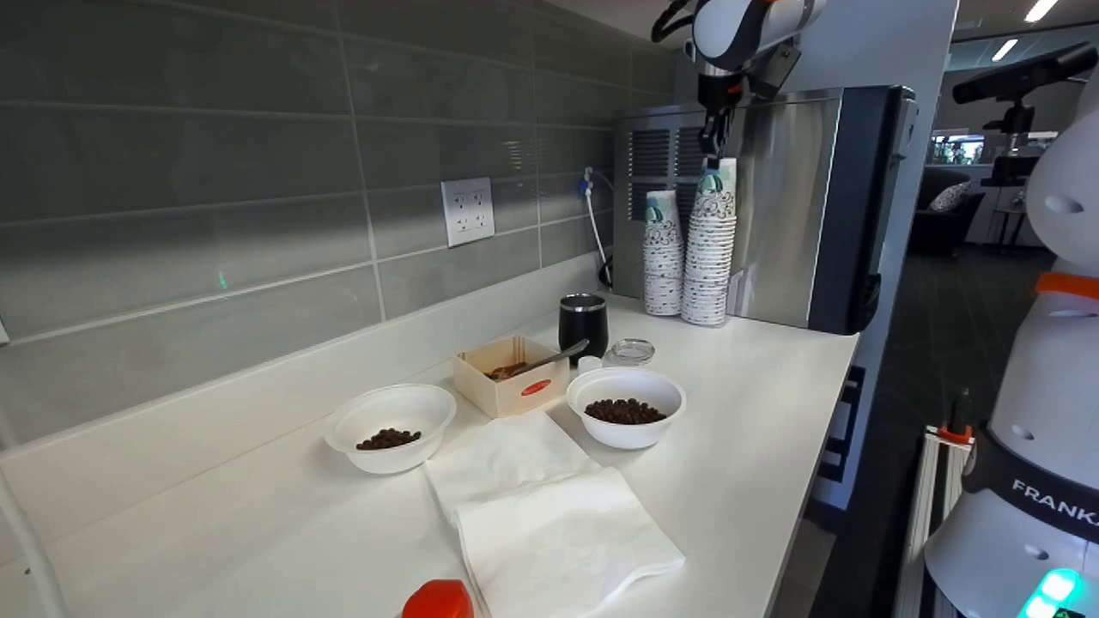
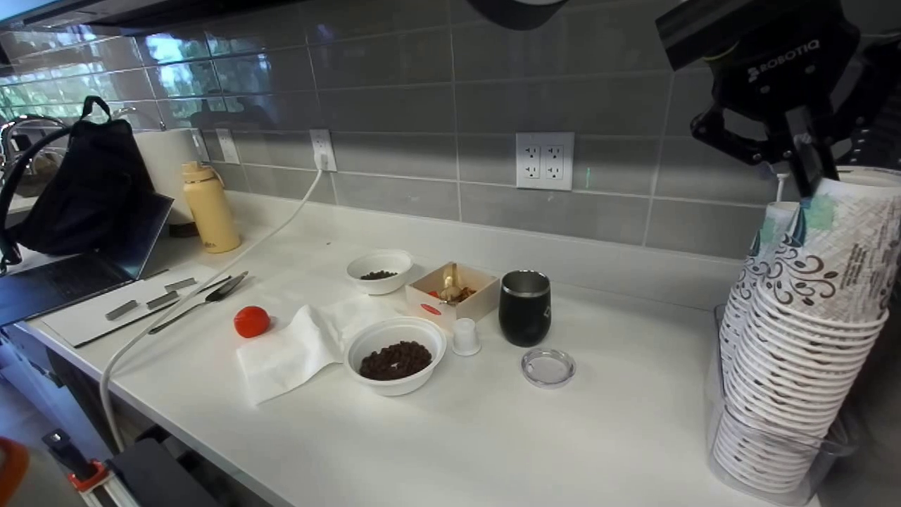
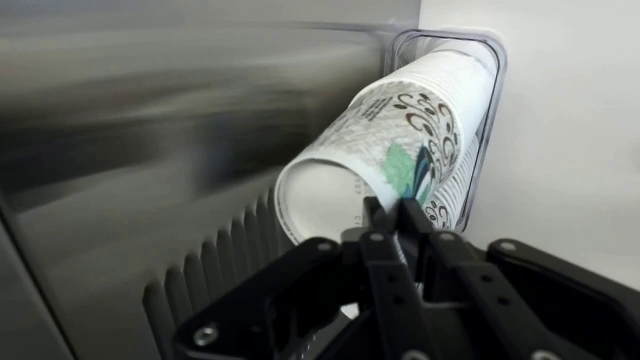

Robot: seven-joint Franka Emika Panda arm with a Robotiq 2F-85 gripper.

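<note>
In the wrist view my gripper is shut on the base rim of the patterned top paper cup (image 3: 375,129). One fingertip lies inside that rim, the other against the outer wall by the green and blue leaf print. This cup, upside down, tops the taller cup stack (image 1: 707,257), still seated over the cups below. A shorter cup stack (image 1: 664,263) stands beside it. Both rise from a clear plastic holder (image 3: 499,90). From exterior view 2, the gripper reaches down from above onto the cup's left edge.
A steel machine (image 1: 788,206) stands close behind the stacks. On the counter are a black tumbler (image 2: 524,313), a clear lid (image 2: 548,368), two white bowls of dark pieces, a wooden box (image 2: 486,297) and napkins (image 2: 287,359). The counter between lid and holder is bare.
</note>
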